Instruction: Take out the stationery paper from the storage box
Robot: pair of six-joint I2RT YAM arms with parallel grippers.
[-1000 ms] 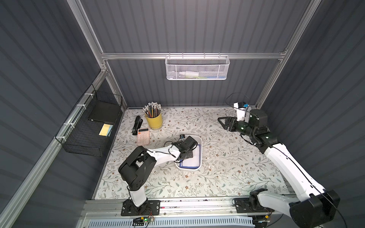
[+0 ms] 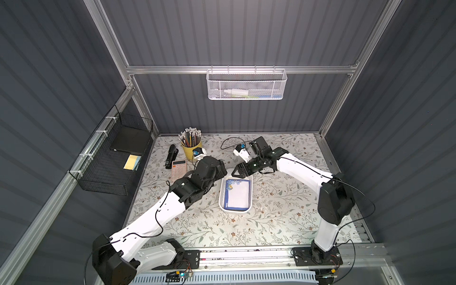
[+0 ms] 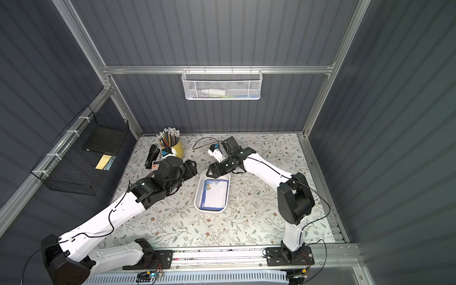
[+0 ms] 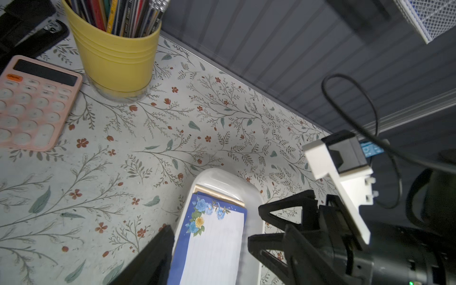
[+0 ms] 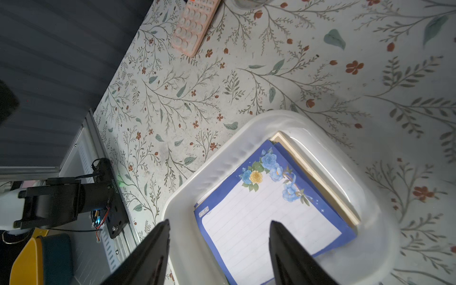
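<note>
A white plastic storage box [image 2: 250,197] sits mid-table, holding blue-bordered stationery paper [image 2: 236,194] with blue and yellow flowers, lying on a thin tan layer along its back edge. My left gripper is open, raised at the box's left, nothing between its fingers. My right gripper is open over the box's back end, also empty, the paper [image 5: 266,218] visible beneath it.
A yellow pencil cup [image 4: 111,61], pink calculator [image 4: 35,109] and black stapler [image 2: 171,156] stand back left. A white mesh basket [image 2: 244,85] hangs on the back wall, a black one [image 2: 102,171] on the left. The right table is mostly clear beneath the arm.
My left arm has risen from over the box and moved leftward, uncovering the paper. My right gripper has come from the right down to the box's back end.
</note>
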